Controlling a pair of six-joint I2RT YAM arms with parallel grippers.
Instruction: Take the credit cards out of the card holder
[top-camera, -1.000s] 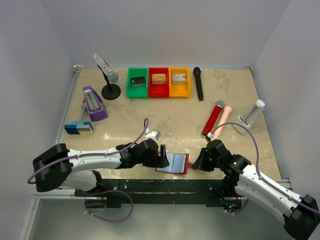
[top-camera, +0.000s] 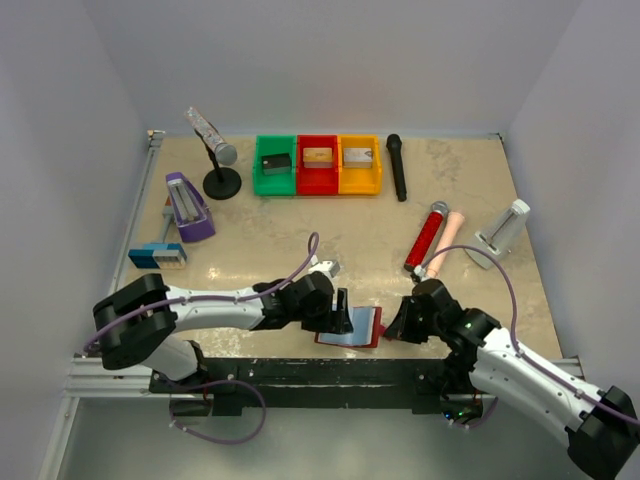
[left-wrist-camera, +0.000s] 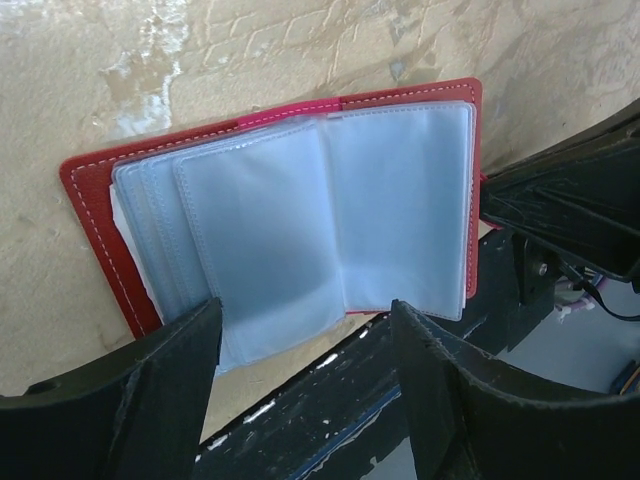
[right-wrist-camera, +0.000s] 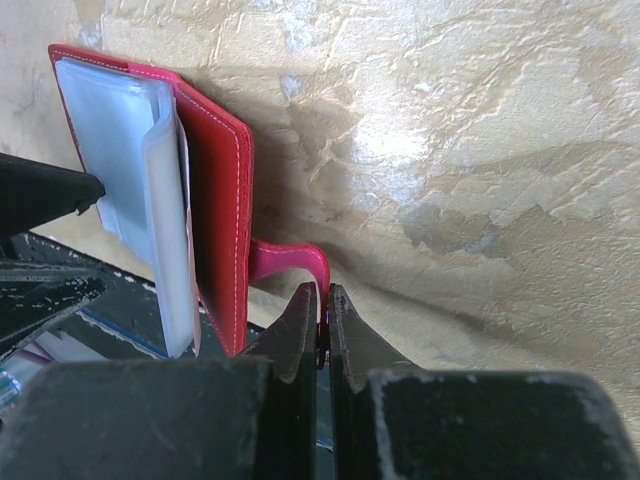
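Observation:
The red card holder (left-wrist-camera: 105, 240) lies open near the table's front edge, its bluish clear sleeves (left-wrist-camera: 260, 235) showing. Above those sleeves hangs my left gripper, fingers apart and nothing held between them. In the right wrist view one sleeve leaf (right-wrist-camera: 165, 215) stands raised off the red cover (right-wrist-camera: 220, 205), with a left finger (right-wrist-camera: 50, 190) close by. My right gripper is shut on the holder's thin pink strap (right-wrist-camera: 290, 257), right of the cover. A white strip (left-wrist-camera: 130, 240) shows beside the sleeves; whether it is a card I cannot tell.
Green, red and yellow bins (top-camera: 318, 180) stand at the back, each with a small item inside. A microphone (top-camera: 397, 168), a red tube (top-camera: 427, 238) and a purple holder (top-camera: 190, 208) lie farther off. Mid-table is clear.
My left gripper has shifted to the right over the holder, its arm following. The holder sits slightly farther right than before. The right arm looks unmoved.

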